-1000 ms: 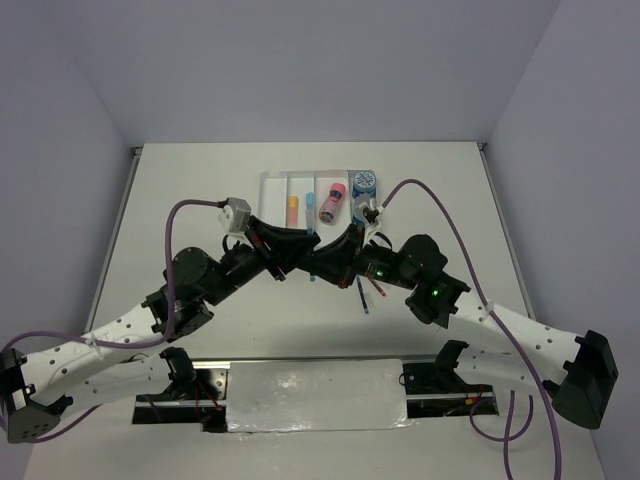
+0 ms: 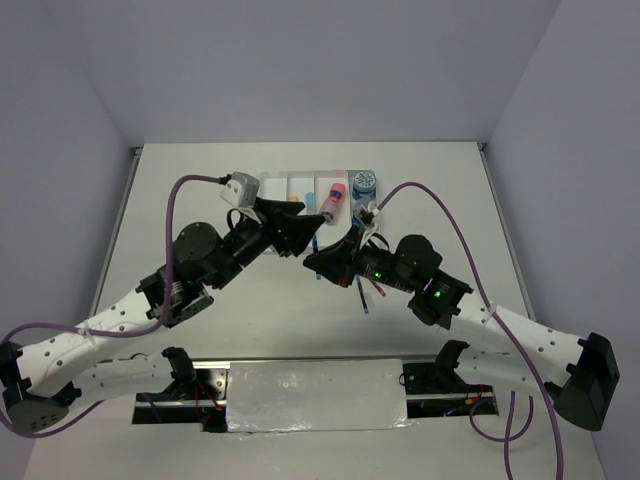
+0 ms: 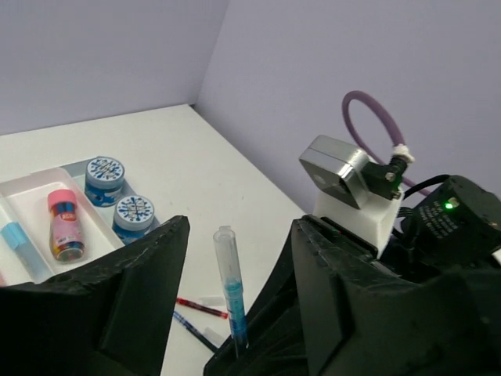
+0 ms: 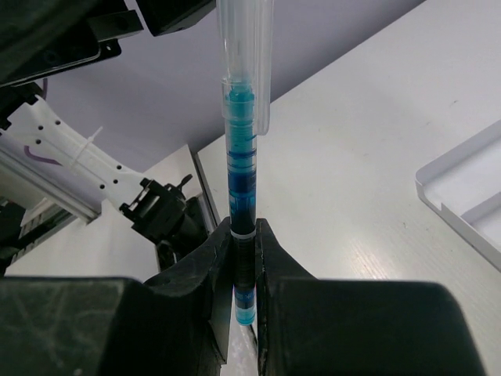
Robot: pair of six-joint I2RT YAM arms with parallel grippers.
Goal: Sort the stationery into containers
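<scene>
A slim blue pen with a clear cap (image 4: 241, 160) stands upright in my right gripper, its barrel pinched between the dark fingers. From the left wrist camera the same pen (image 3: 233, 290) rises between the spread fingers of my left gripper, with space on both sides. Seen from above, the left gripper (image 2: 300, 232) is above and left of the right gripper (image 2: 325, 265). The white compartment tray (image 2: 272, 188) lies behind them, partly covered by the left gripper. It holds a pink-capped bottle (image 3: 66, 225) and a blue marker (image 3: 23, 249).
Blue-lidded jars (image 3: 105, 180) sit in a grey-blue container right of the tray. A red pen (image 3: 202, 309) and a dark blue pen (image 3: 194, 330) lie on the table near the right arm. Both grippers are close together; the table's left and right sides are clear.
The left gripper has shifted up and slightly right in the top view, and its fingers have spread. It now covers more of the tray. The right arm has barely moved.
</scene>
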